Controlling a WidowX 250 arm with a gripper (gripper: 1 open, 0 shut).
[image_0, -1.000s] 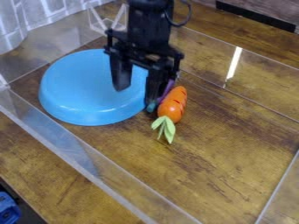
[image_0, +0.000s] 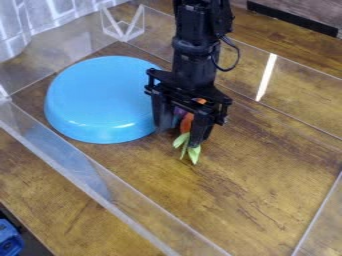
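Observation:
My black gripper (image_0: 185, 121) is low over the middle of the wooden floor, right of a round blue plastic object (image_0: 94, 100). An orange carrot toy with pale green leaves (image_0: 190, 151) lies under it, mostly hidden by the fingers. A small purple piece behind the fingers is barely visible. Whether the fingers are open, or hold the carrot, I cannot tell.
Clear walls or edges run along the left and right of the wooden surface (image_0: 241, 200). A blue object (image_0: 8, 240) sits outside at the bottom left. The front and right of the surface are clear.
The gripper has moved down and right, from over the blue object onto the carrot, which is now mostly covered.

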